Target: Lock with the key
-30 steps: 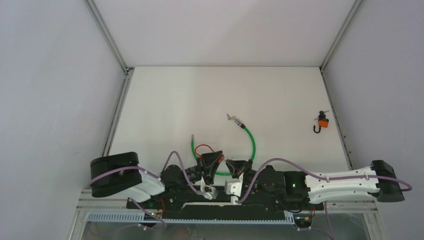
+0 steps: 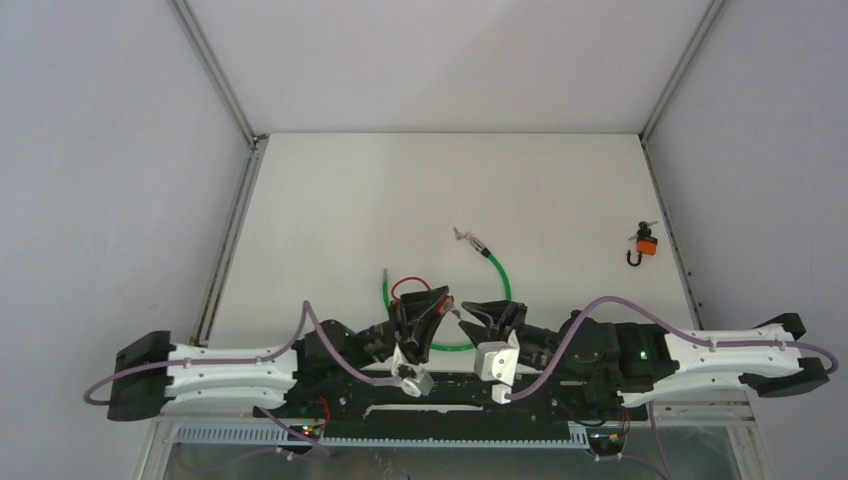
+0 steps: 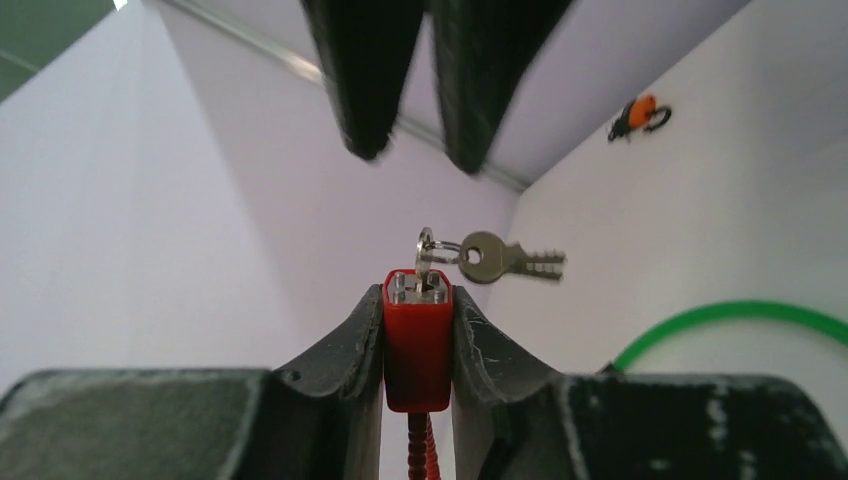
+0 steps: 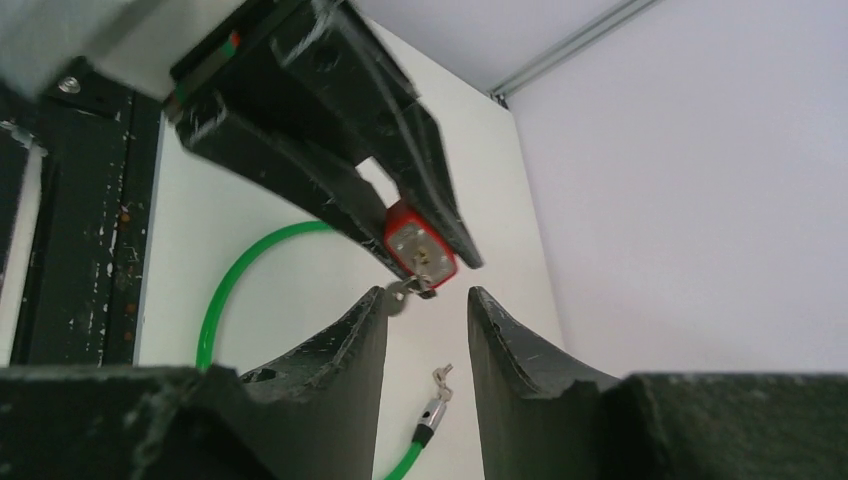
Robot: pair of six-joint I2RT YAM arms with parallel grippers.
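A red lock [image 3: 416, 345] stands between the fingers of my left gripper, which is shut on it. One key is in the lock's face, and a second key [image 3: 484, 258] hangs off its ring [image 3: 425, 252], pointing to the right in the left wrist view. From the right wrist view, the lock [image 4: 419, 247] shows its metal face, with a blurred key [image 4: 398, 297] by it. My right gripper is open beside the keys, its fingertips apart and empty. In the top view, the two grippers face each other, the lock [image 2: 446, 303] between them.
A green cable lock [image 2: 503, 275] with keys at one end [image 2: 463, 235] curves over the white table, partly under the arms. An orange padlock [image 2: 646, 245] lies near the table's right edge. The back of the table is clear.
Both grippers have shifted slightly right and up in the top view, and the left arm has swung to a straighter pose. My right gripper has drawn back from the keys and opened.
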